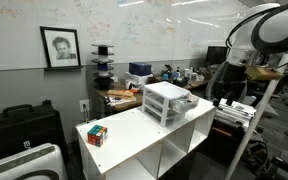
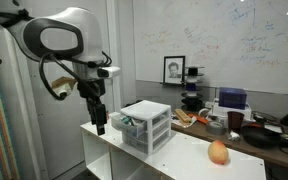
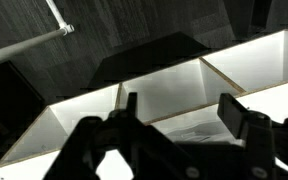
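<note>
My gripper is open, its two dark fingers [image 3: 131, 107] well apart with nothing visible between them. In the second exterior view the gripper [image 2: 97, 121] points down, to the left of a white drawer unit [image 2: 153, 110]. A drawer [image 2: 132, 131] of that unit stands pulled out on the gripper's side, with something greenish inside. The unit rests on a white shelf [image 1: 132, 140]. A multicoloured cube-like block [image 1: 97, 134] sits near the shelf's left end in the first exterior view. An orange rounded thing [image 2: 218, 152] lies on the shelf in the second view.
Open compartments [image 3: 169, 90] of the shelf show below the gripper in the wrist view. Behind the shelf, a brown table [image 2: 274, 152] carries pans, boxes and a dark stacked rack [image 1: 103, 66]. The white top between drawer unit and block is clear.
</note>
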